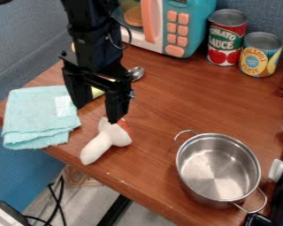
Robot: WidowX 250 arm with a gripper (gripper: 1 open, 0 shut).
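Observation:
My black gripper [99, 104] hangs over the table at the left, above a white soft object [102, 145] with a reddish end, which lies on the wood near the front edge. Whether the fingers are open or shut is hard to see. A folded light-blue cloth [35, 124] lies just left of it. A steel pot [215, 168] with two handles stands at the right. A spoon, partly hidden by the arm, lies behind the gripper with something yellow.
A toy microwave [176, 26], a tomato sauce can [225, 40] and a yellow-labelled can [260, 57] stand at the back. The middle of the wooden table [179, 97] is clear. Dark items line the right edge.

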